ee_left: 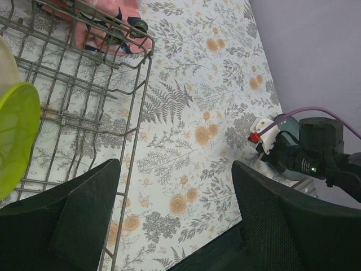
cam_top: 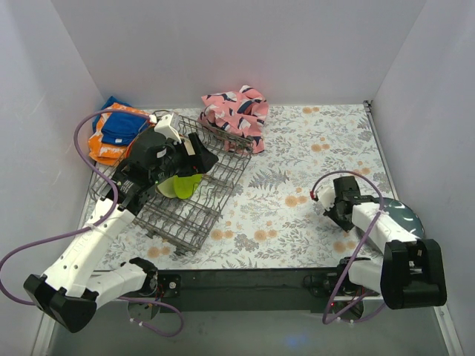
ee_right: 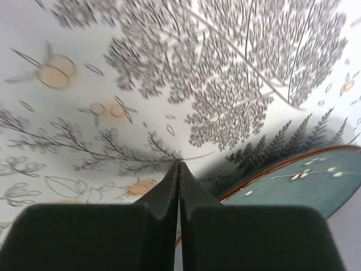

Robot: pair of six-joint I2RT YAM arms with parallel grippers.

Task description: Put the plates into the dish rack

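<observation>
A grey-blue plate (ee_right: 293,183) with a brown rim leans in the lower right of the right wrist view. In the top view the plate (cam_top: 404,216) lies at the right wall, partly covered by my right arm. My right gripper is shut with nothing between its fingers, its tips just left of the plate's rim. Over the wire dish rack (cam_top: 194,239) hangs my left gripper, open and empty. A green plate (ee_left: 18,135) and a cream plate (ee_left: 7,66) stand in the rack; the left arm hides part of it.
A pink patterned cloth (cam_top: 236,113) lies behind the rack, and an orange and blue cloth (cam_top: 115,133) at its far left corner. The flowered tabletop (cam_top: 286,185) between rack and right arm is bare. Walls close in at both sides.
</observation>
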